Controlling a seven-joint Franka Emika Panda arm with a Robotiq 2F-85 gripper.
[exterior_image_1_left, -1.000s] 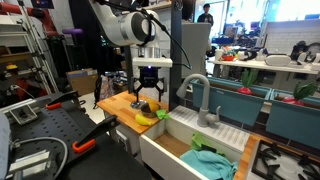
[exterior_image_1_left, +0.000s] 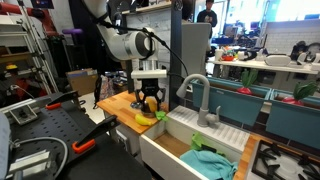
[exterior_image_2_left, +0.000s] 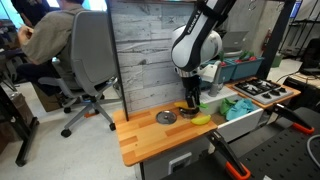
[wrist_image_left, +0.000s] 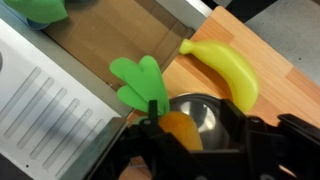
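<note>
In the wrist view, an orange toy that looks like a carrot (wrist_image_left: 182, 129) sits in a round metal pot (wrist_image_left: 208, 120). Green leaves (wrist_image_left: 143, 84) lie against it and over the pot's rim; whether they are joined to it is unclear. My gripper is partly open above the pot, the orange toy between its fingers and nearer the left one, with a gap on the right. A yellow banana (wrist_image_left: 226, 68) rests on the wood beside the pot. From outside, the gripper (exterior_image_1_left: 150, 97) points down into the pot; its fingertips are partly hidden.
A sink (exterior_image_1_left: 185, 140) with a grey faucet (exterior_image_1_left: 201, 95) and a teal cloth (exterior_image_1_left: 208, 164) adjoins the wooden counter (exterior_image_2_left: 148, 148). A lid (exterior_image_2_left: 166, 117) lies left of the pot in exterior view 2. Bare wood lies toward the counter's front. A stove (exterior_image_1_left: 284, 160) stands farther right.
The arm has come lower and slightly right, so the gripper now reaches the orange toy in the pot. The banana and cloth have stayed put.
</note>
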